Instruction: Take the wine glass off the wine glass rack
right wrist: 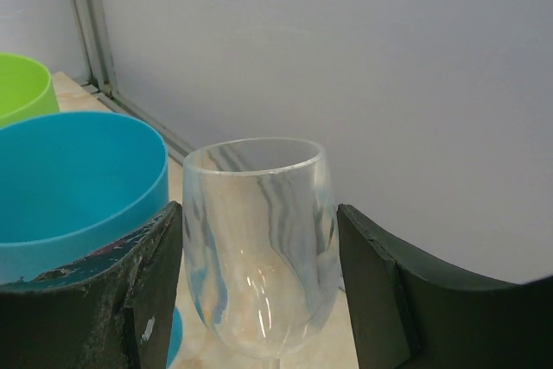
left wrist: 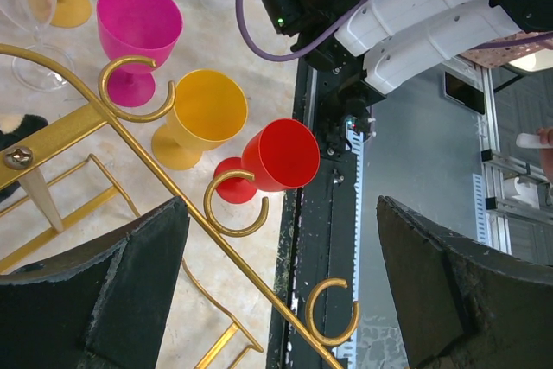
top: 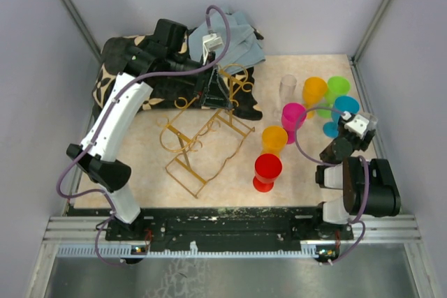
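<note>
A gold wire wine glass rack (top: 187, 141) stands left of centre on the table, with no glass showing in its loops. Over its far right part, my left gripper (top: 227, 106) is wide open; in the left wrist view a rack rod with a curled hook (left wrist: 235, 232) crosses beneath the empty gap. At the table's right side a clear wine glass (right wrist: 259, 248) is upright between the fingers of my right gripper. Both fingertips lie close against the bowl's sides, and whether they press on it is unclear. Its foot is faintly in view near the top of the left wrist view.
Right of the rack stand several cups: red (top: 267, 170), yellow (top: 274, 139), magenta (top: 292, 116), orange (top: 314, 90), green (top: 337, 87) and blue (top: 345, 108). Another clear glass (top: 287, 89) stands behind them. The blue cup (right wrist: 78, 179) is close beside the right gripper's left finger.
</note>
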